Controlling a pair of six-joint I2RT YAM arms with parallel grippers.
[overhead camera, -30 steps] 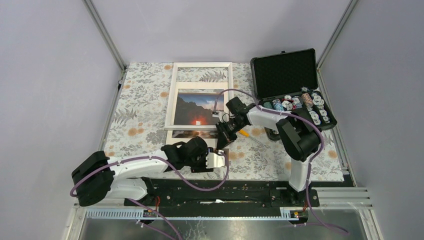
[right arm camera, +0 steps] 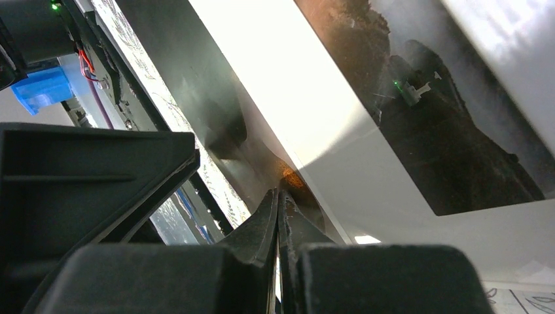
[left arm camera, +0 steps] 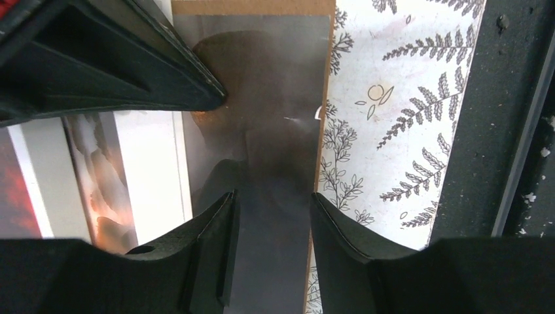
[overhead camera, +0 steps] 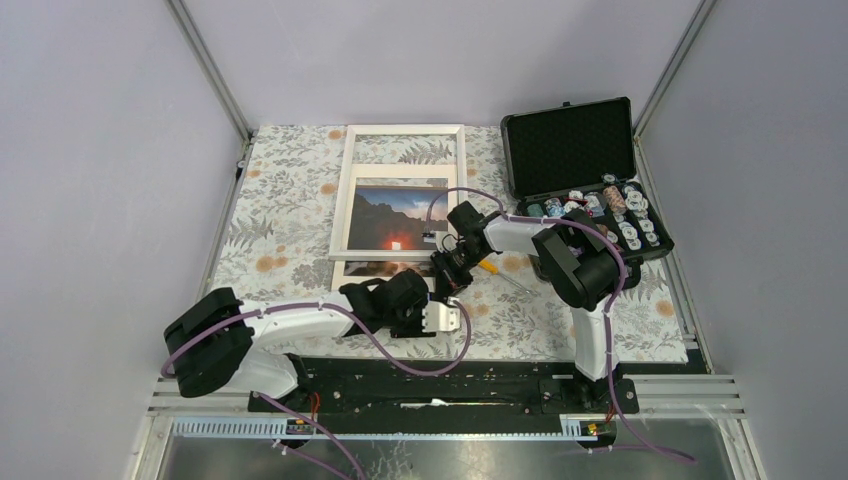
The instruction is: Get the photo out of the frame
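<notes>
In the top view the white frame (overhead camera: pixel 462 150) lies flat, with a sunset photo (overhead camera: pixel 400 212) in a pale mat inside it. Below its lower bar shows a strip of another picture (overhead camera: pixel 375 268) with a white border. A dark, glossy panel with a brown edge (left arm camera: pixel 281 131) sticks out past that border in the left wrist view. Over this panel my left gripper has its fingers apart; whether the panel's edge is pinched between them is not visible. My right gripper is shut, fingertips together over the glossy panel beside the white border, nothing showing between them.
An open black case (overhead camera: pixel 570 150) of poker chips stands at the back right. An orange-handled screwdriver (overhead camera: pixel 488 267) lies right of the grippers. Both grippers are close together. Patterned table (overhead camera: pixel 275 220) is clear on the left.
My left gripper has shifted slightly to the right. The right arm has drawn a little left. Frame and photo look unmoved.
</notes>
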